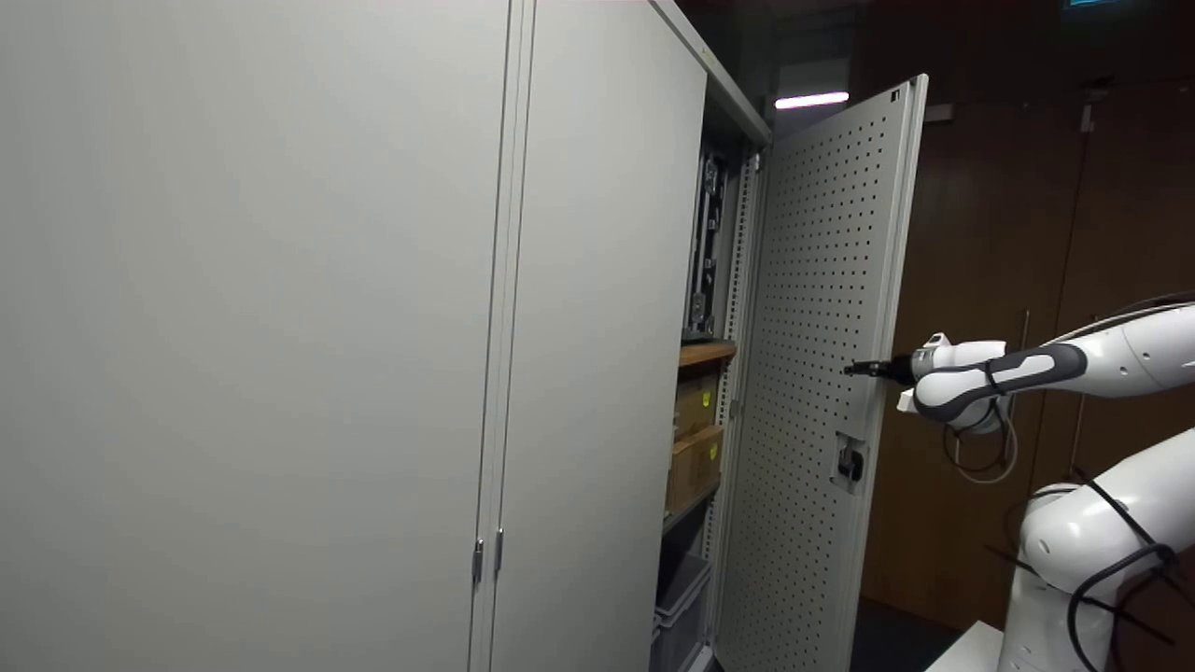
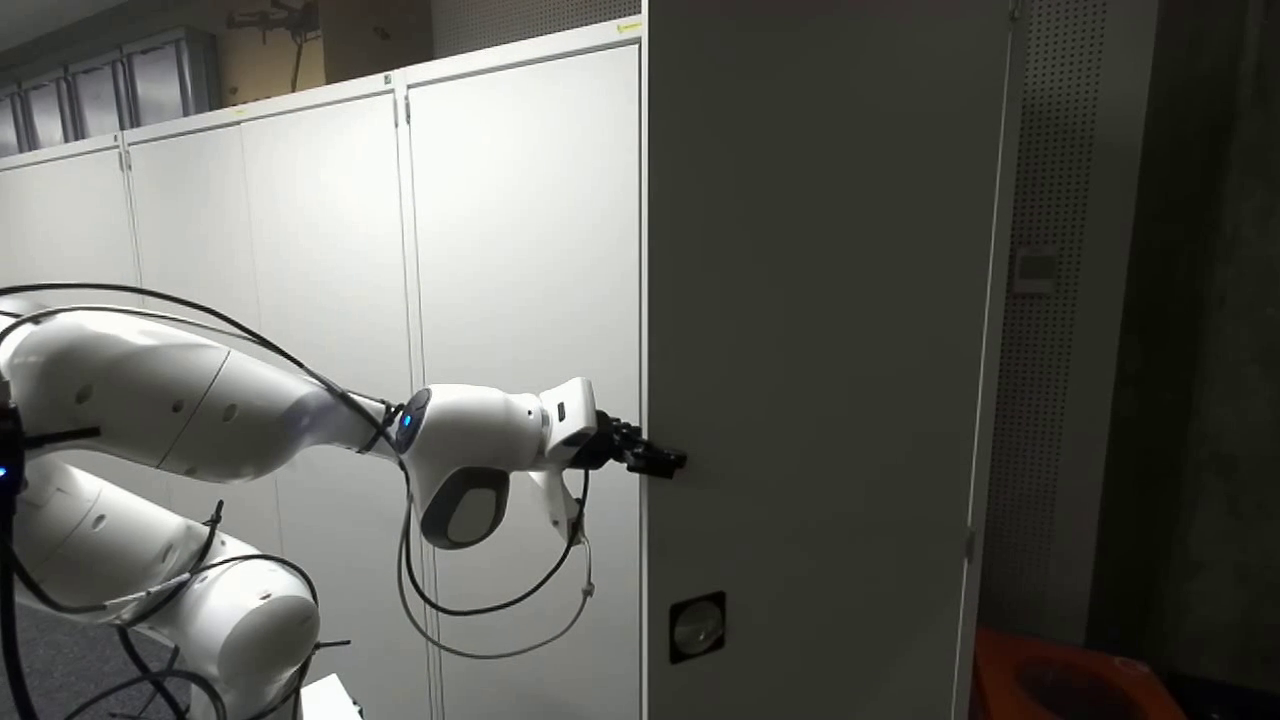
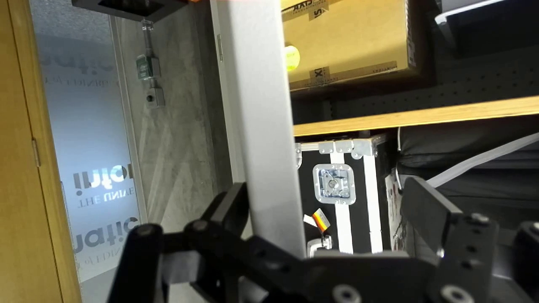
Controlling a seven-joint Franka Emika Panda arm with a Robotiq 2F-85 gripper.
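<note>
The grey cabinet door [image 1: 823, 280] stands ajar, its perforated inner face showing in exterior view 1 and its plain outer face [image 2: 828, 300] in exterior view 2. My gripper [image 1: 860, 369] reaches past the door's free edge, above the latch [image 1: 850, 461]. In the wrist view my gripper is open, with the door's edge [image 3: 265, 126] passing between the spread fingers. That edge lies close to the left finger [image 3: 233, 207], perhaps touching it; a wide gap separates it from the right finger [image 3: 429, 214].
Inside the cabinet are cardboard boxes [image 1: 695, 465], a wooden shelf [image 3: 419, 115] and a black case with metal trim [image 3: 361, 202]. Closed cabinet doors [image 2: 324, 240] line the wall behind the arm. An orange object [image 2: 1074, 678] sits low beyond the door.
</note>
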